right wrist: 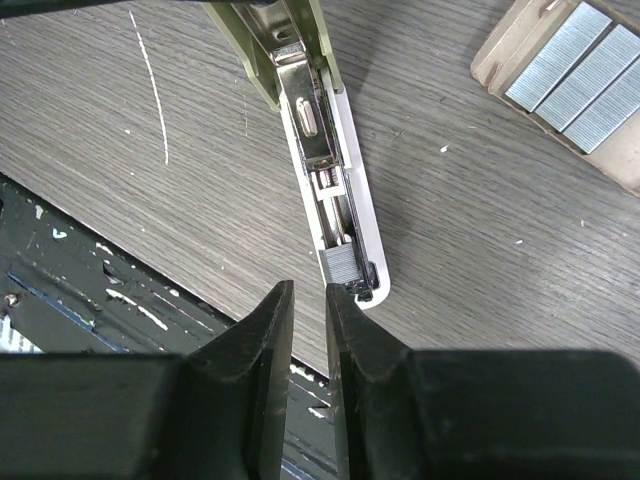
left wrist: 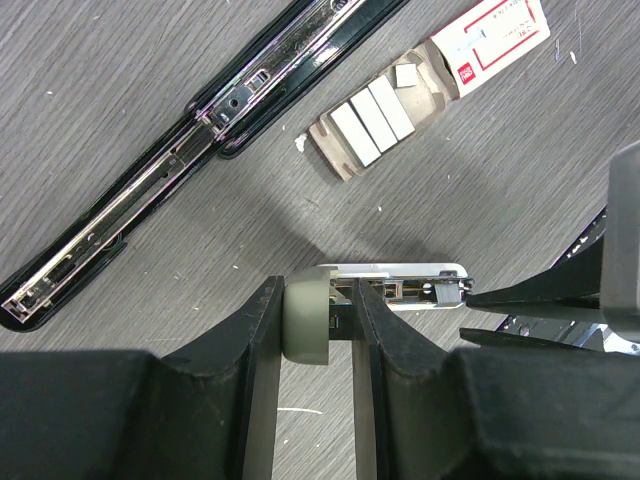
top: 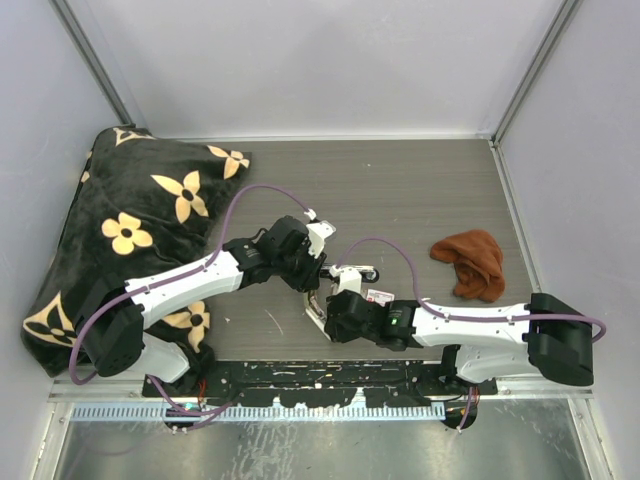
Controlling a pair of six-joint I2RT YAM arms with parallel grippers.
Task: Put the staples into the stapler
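Note:
A small white and olive stapler lies with its rail bared; its white base [right wrist: 366, 215] shows in the right wrist view. My left gripper is shut on the stapler's olive rear part [left wrist: 306, 325]. A short grey staple strip [right wrist: 341, 264] sits in the rail near the far end from that grip. Close to this end is my right gripper, its fingertips a narrow gap apart with nothing visible between them. In the left wrist view, one right finger [left wrist: 545, 285] reaches the stapler's end; contact is unclear.
An open staple box [left wrist: 375, 118] with several white strips lies beside the stapler. A longer black stapler [left wrist: 120, 215] is spread open nearby. A brown cloth [top: 470, 264] lies at the right and a patterned cushion [top: 125, 232] at the left. The back of the table is clear.

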